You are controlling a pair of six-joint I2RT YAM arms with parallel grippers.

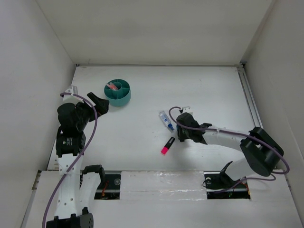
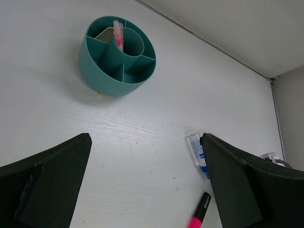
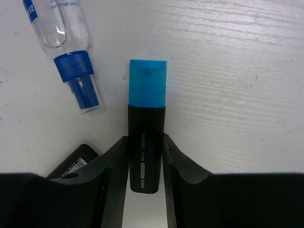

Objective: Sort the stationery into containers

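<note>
Between the fingertips of my right gripper is a black highlighter with a blue end [image 3: 147,85], gripped on its black half. In the top view that gripper [image 1: 180,133] hides most of it. A clear correction-fluid pen with a blue cap [image 1: 166,121] lies just left of it, and a black-and-pink highlighter [image 1: 167,146] lies nearer the front. At the back left stands the round teal organizer [image 2: 109,84], a pinkish clear item [image 2: 118,35] upright in its inner cup. My left gripper is open and empty, close to the organizer.
White walls enclose the table at the back and both sides. Bare tabletop [image 1: 147,95] stretches between the organizer and the pens. The right half behind the right arm is clear too.
</note>
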